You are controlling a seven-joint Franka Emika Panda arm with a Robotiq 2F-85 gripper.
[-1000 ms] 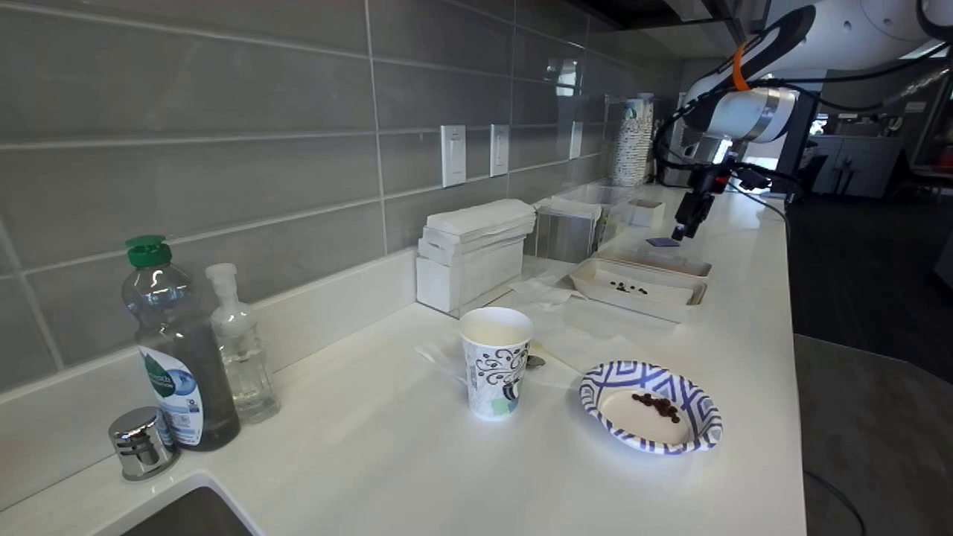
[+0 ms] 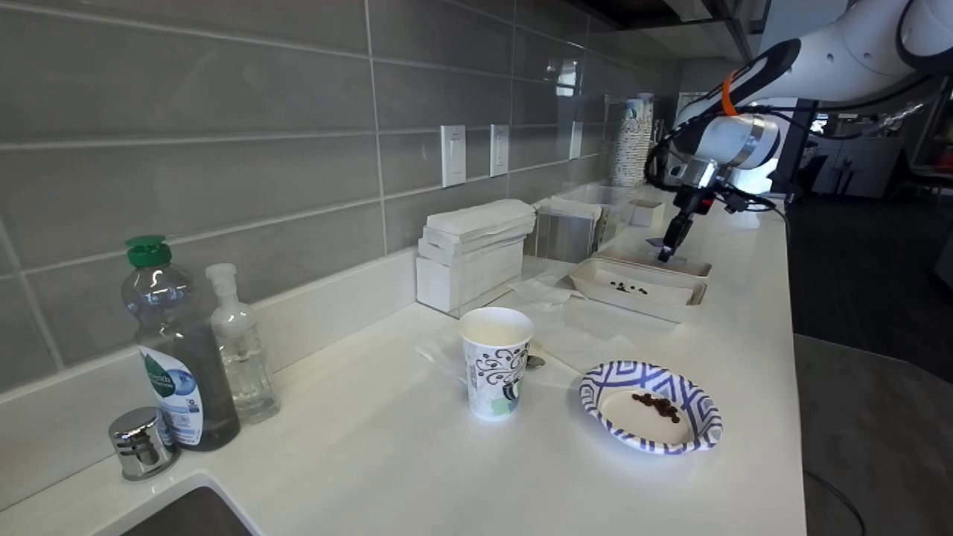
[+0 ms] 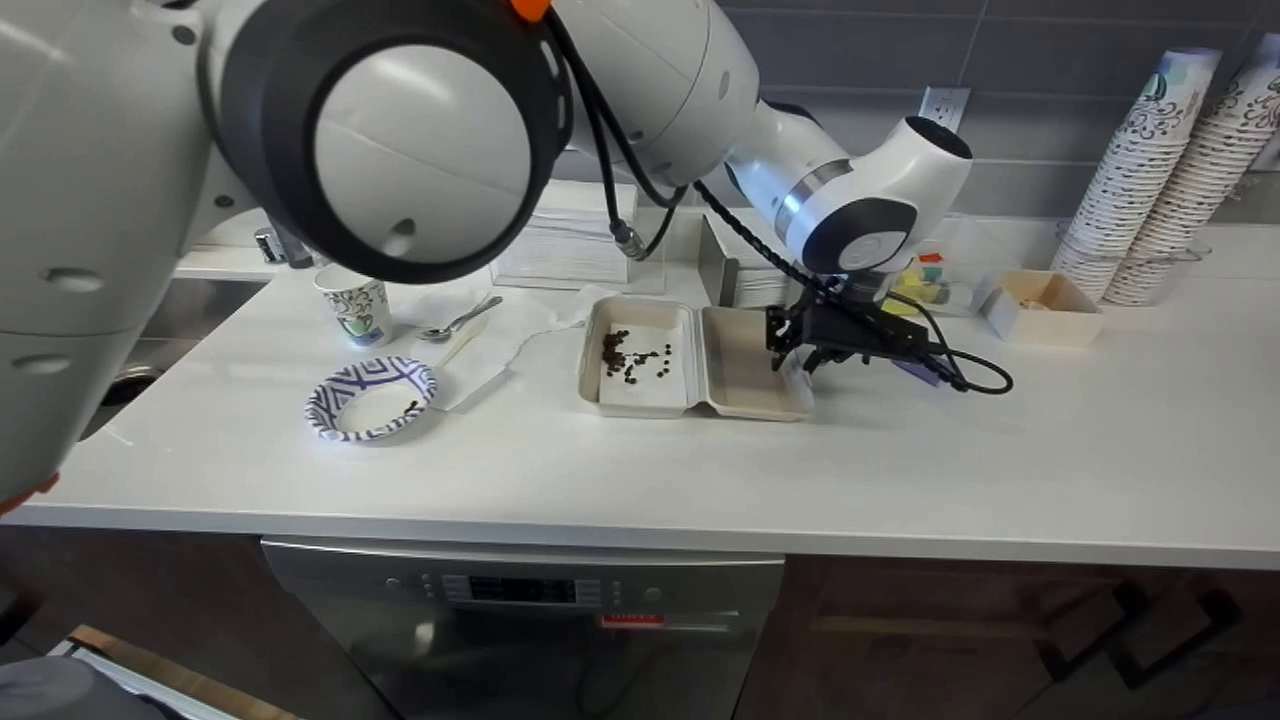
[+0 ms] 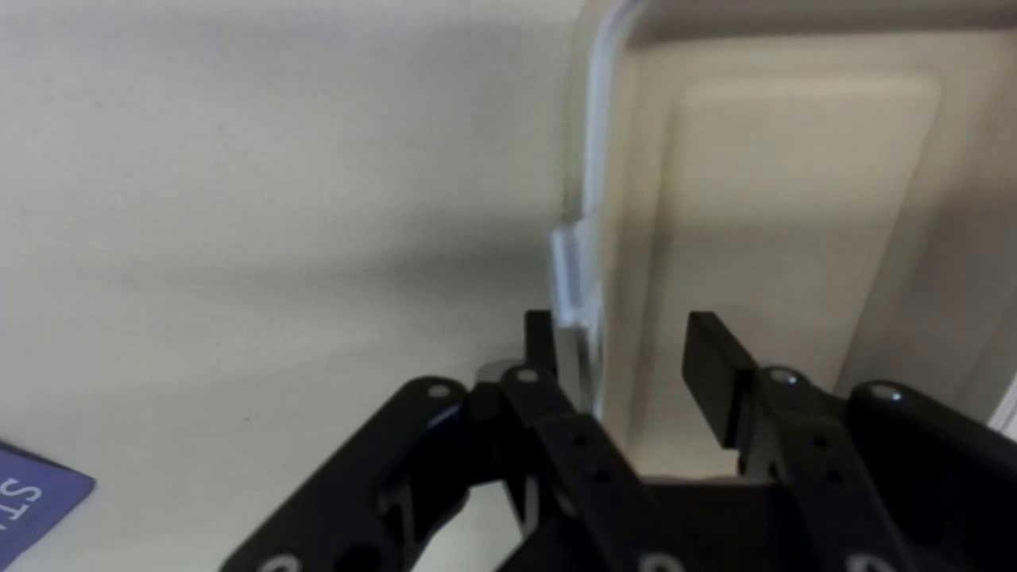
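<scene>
A beige clamshell container [image 3: 644, 310] lies unfolded on the counter, with small dark pieces [image 3: 624, 356] in its left half. Its empty right half is the lid [image 3: 738, 348]. My gripper [image 3: 792, 362] is down at the lid's outer edge. In the wrist view the gripper is part open, one finger outside the lid's rim [image 4: 596, 162] and the other over its inside, so the rim lies between them. Whether either finger touches the rim I cannot tell.
A patterned bowl [image 2: 652, 438] with dark pieces and a paper cup [image 2: 496, 362] stand nearer the sink. Behind are a napkin stack [image 2: 473, 254] and a small white box [image 3: 1044, 314]. A purple packet [image 4: 33, 505] lies beside the lid. The front counter strip is clear.
My gripper has come down and shifted toward the container, from above the counter near the purple packet to the lid's edge. The container, bowl and cup have not moved.
</scene>
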